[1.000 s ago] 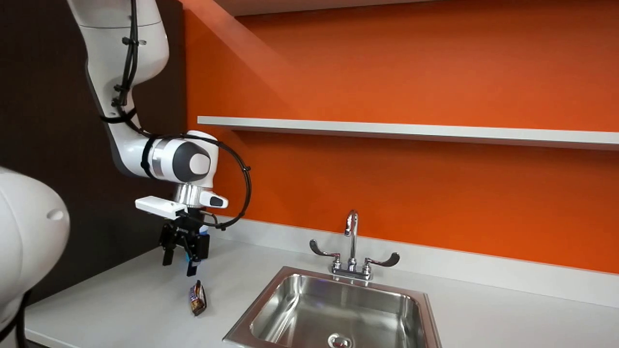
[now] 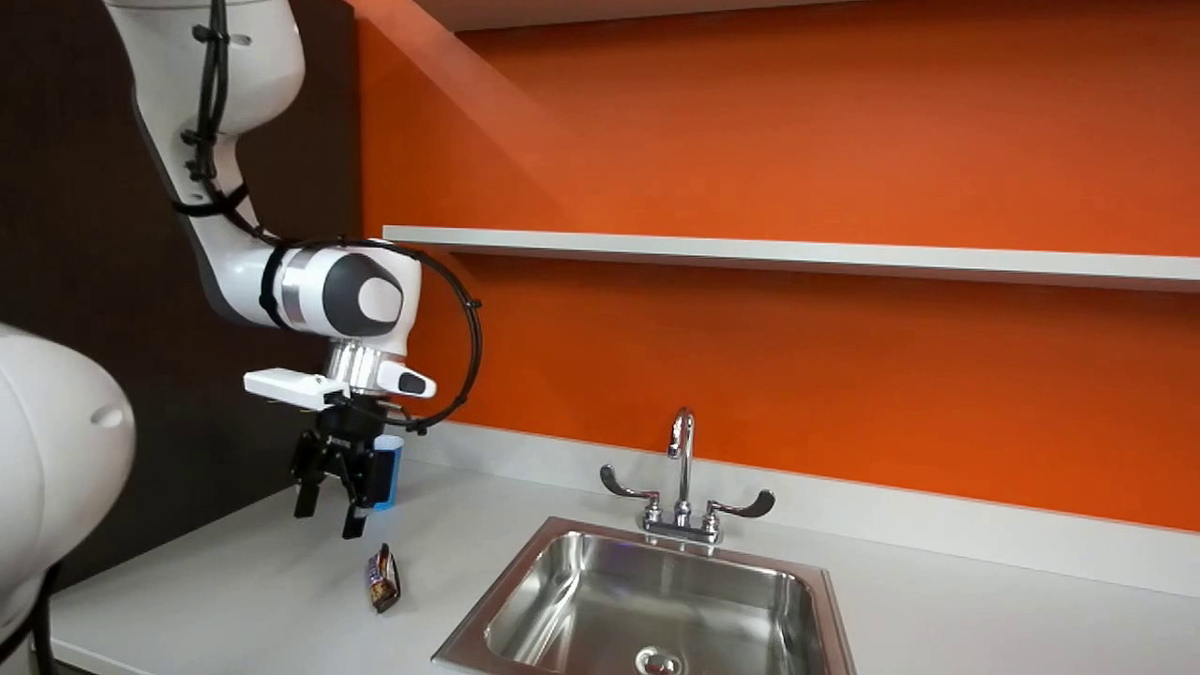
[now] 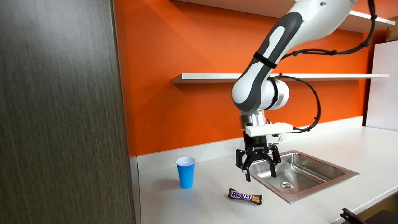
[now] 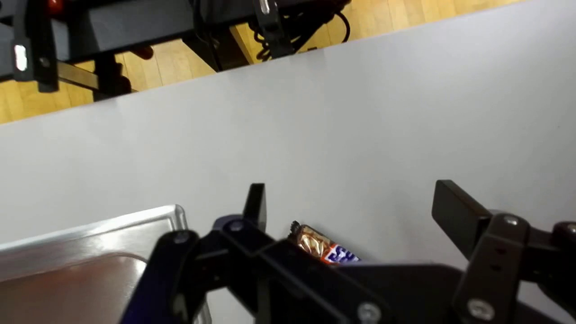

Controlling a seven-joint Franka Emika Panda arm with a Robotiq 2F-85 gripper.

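Note:
A Snickers bar [image 3: 245, 196] lies on the grey counter, left of the sink, its wrapper lettering facing exterior view 2. My gripper [image 3: 262, 178] hangs above the counter near the bar, its fingers spread wide and nothing between them. In exterior view 1 the gripper [image 2: 328, 524] is up and to the left of the bar [image 2: 383, 578]. Part of the bar [image 4: 322, 246] shows in the wrist view, between the fingers in the picture but well below them; the gripper's own linkage covers the rest.
A blue cup [image 3: 185, 176] stands upright near the back wall; in exterior view 1 the gripper partly hides the cup [image 2: 387, 473]. The steel sink [image 2: 816, 573] with its faucet [image 2: 682, 472] lies to the right. A white shelf [image 2: 787, 253] runs along the orange wall.
In exterior view 1 the arm and gripper have shifted left and slightly up. More of the blue cup shows now behind the gripper. The bar has not moved.

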